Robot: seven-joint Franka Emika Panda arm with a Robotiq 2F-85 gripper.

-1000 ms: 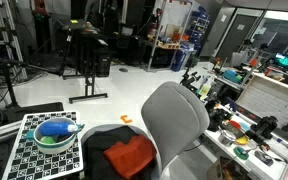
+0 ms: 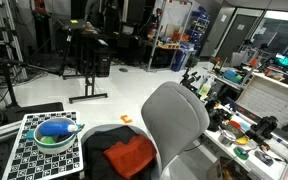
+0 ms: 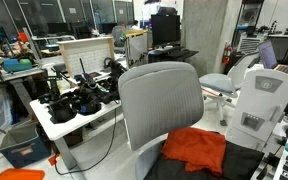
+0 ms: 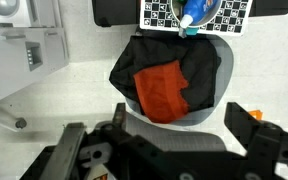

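Observation:
A red cloth (image 4: 162,91) lies on a black cloth (image 4: 134,58) spread over the seat of a grey office chair (image 2: 174,115). Exterior view 2 shows the same red cloth (image 3: 196,149) in front of the chair's tall back (image 3: 162,100). From above, my gripper faces the seat, its dark fingers (image 4: 112,132) wide apart at the lower edge of the wrist view. It is open, with nothing held. The exterior views do not show the gripper clearly.
A bowl (image 2: 54,140) with a blue item (image 2: 54,128) stands on a black-and-white checked board (image 2: 24,160) beside the chair. White cabinet-like equipment (image 4: 34,50) is at the wrist view's left. Orange pieces (image 2: 126,119) lie on the otherwise open pale floor (image 2: 114,85).

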